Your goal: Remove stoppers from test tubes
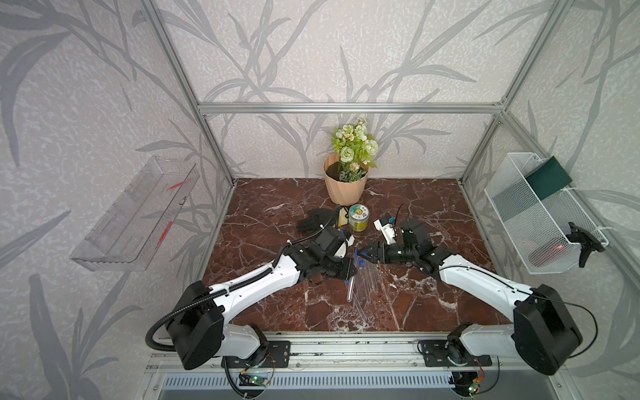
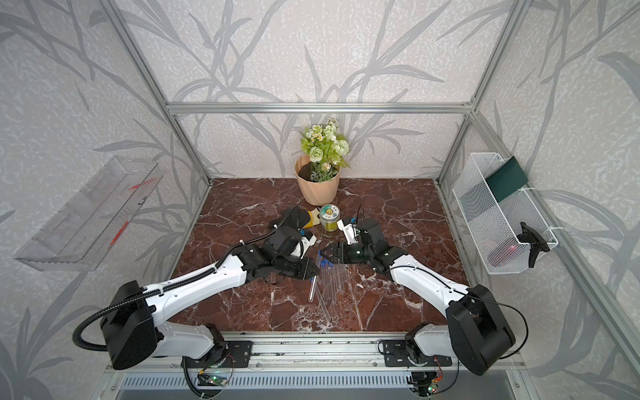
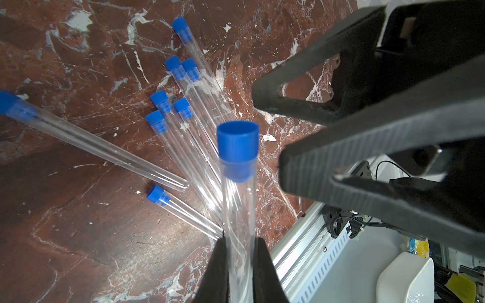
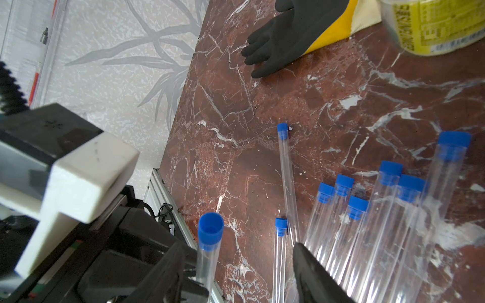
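Observation:
My left gripper is shut on a clear test tube (image 3: 238,209), held apart from the other tubes. Its blue stopper (image 3: 237,144) is in the tube's top end. My right gripper is part open with nothing between its fingers, just to one side of that stopper. In the left wrist view its fingers (image 3: 363,156) stand close to the stopper, apart from it. Below, several stoppered tubes (image 4: 363,242) lie side by side on the table. A single long tube (image 3: 101,139) lies apart, near a short tube (image 3: 187,212).
A black and yellow glove (image 4: 288,38) and a can (image 1: 358,218) are behind the tubes, with a potted plant (image 1: 346,186) farther back. A clear bin (image 1: 136,220) hangs left, a white mesh basket (image 1: 513,200) right. Both table sides are largely clear.

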